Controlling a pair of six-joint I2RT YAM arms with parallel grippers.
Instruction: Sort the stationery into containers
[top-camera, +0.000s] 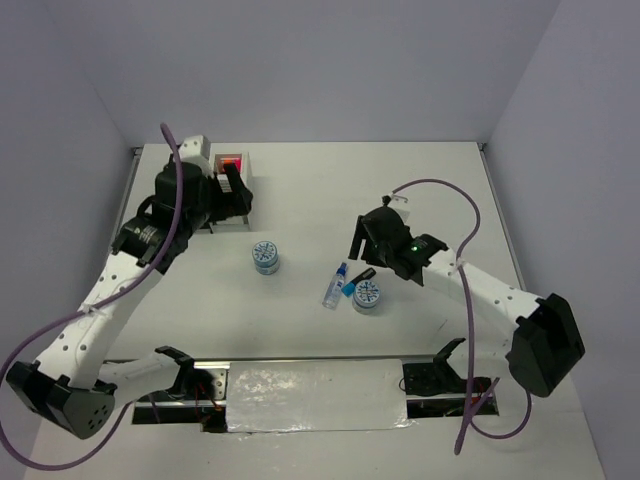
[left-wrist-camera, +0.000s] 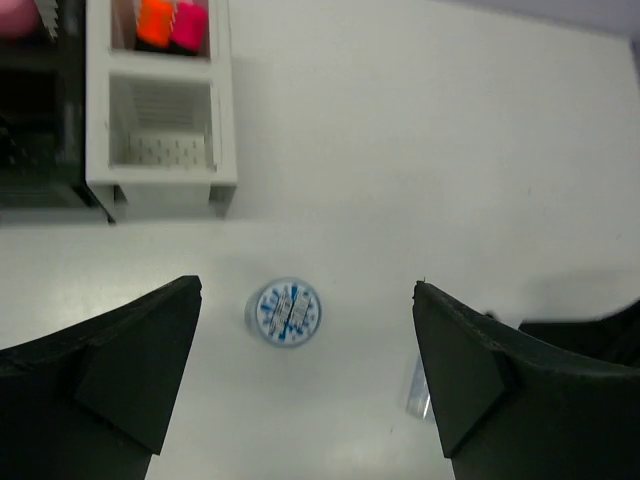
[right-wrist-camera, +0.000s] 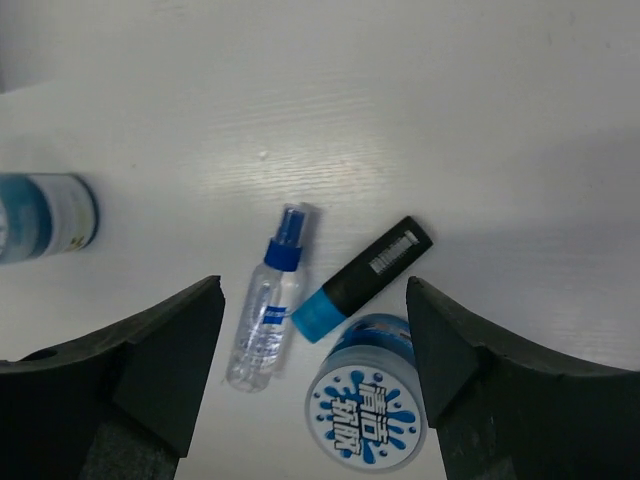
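Observation:
My left gripper is open above the table, front-right of a white divided box (left-wrist-camera: 162, 175) holding orange and pink items (left-wrist-camera: 155, 22). A round blue-and-white tub (left-wrist-camera: 283, 312) lies below it. My right gripper stands apart-jawed, with nothing held, over a clear blue-capped spray bottle (right-wrist-camera: 262, 315), a black-and-cyan stick (right-wrist-camera: 368, 271) lying diagonally, and a second tub (right-wrist-camera: 363, 405). The first tub (right-wrist-camera: 45, 217) also shows at the left edge of the right wrist view.
A dark container (left-wrist-camera: 35, 120) adjoins the white box at the back left. The white table (top-camera: 340, 190) is clear at the back centre and right.

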